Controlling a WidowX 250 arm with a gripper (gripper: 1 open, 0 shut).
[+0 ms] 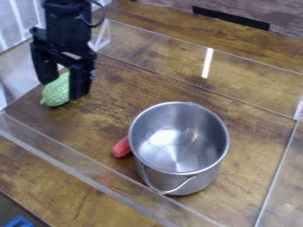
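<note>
My black gripper (64, 78) is at the upper left, open, its fingers around or just over a green bumpy vegetable (53, 94) that lies on the wooden surface; the arm partly hides it. A steel pot (178, 137) with a wire handle stands at the lower right. A small red object (120, 147) lies against the pot's left side, partly hidden by it.
Clear plastic walls run along the left, front and right of the wooden work surface (166, 66). The middle and back of the surface are otherwise free. A blue item (14, 215) shows at the bottom left corner.
</note>
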